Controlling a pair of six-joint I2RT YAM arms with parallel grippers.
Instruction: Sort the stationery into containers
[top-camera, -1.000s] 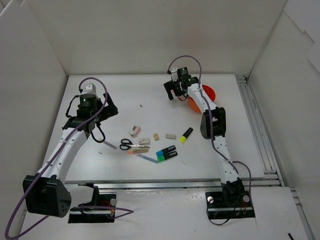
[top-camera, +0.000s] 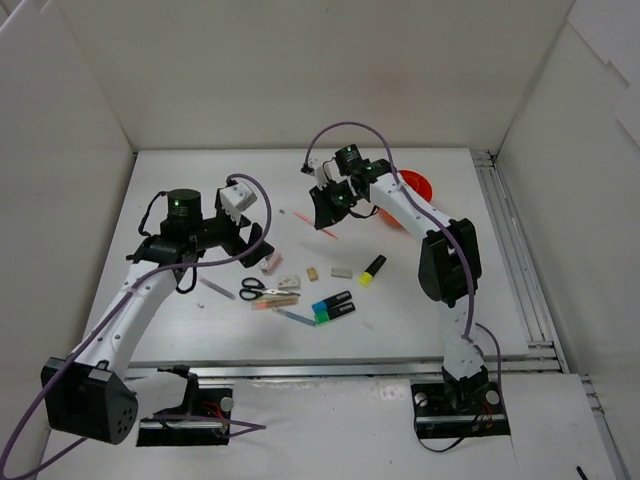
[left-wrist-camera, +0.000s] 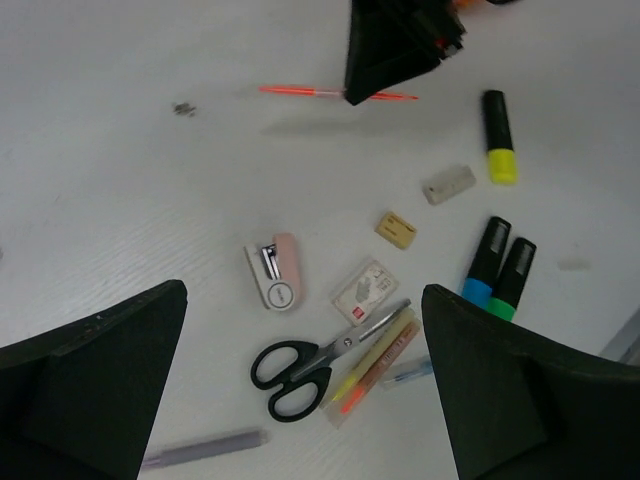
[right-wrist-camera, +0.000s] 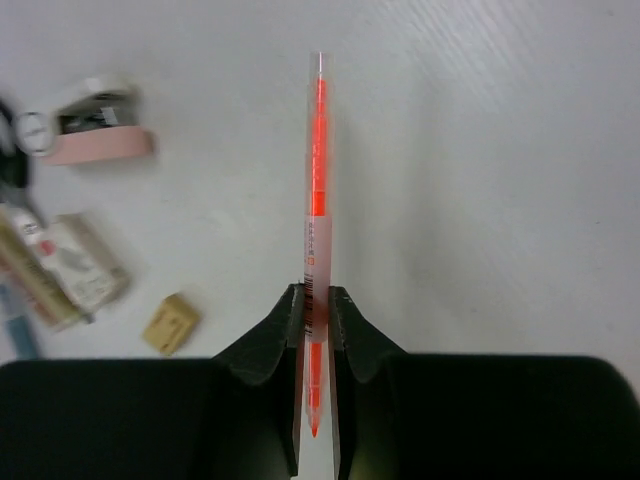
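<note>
My right gripper is shut on an orange pen, held above the table left of the red bowl. My left gripper stands open over the table, empty. Below it lie a pink stapler, a cream eraser block, black scissors, a bundle of pens, a grey pen, a small tan eraser and a grey eraser. Blue and green markers lie at front centre, a yellow highlighter right of centre.
The back left and centre of the table are mostly clear. Pale walls enclose the table at back and sides; a metal rail runs along the right edge.
My right gripper has moved left and forward with the orange pen, away from the bowl. My left arm has swung right, over the middle items.
</note>
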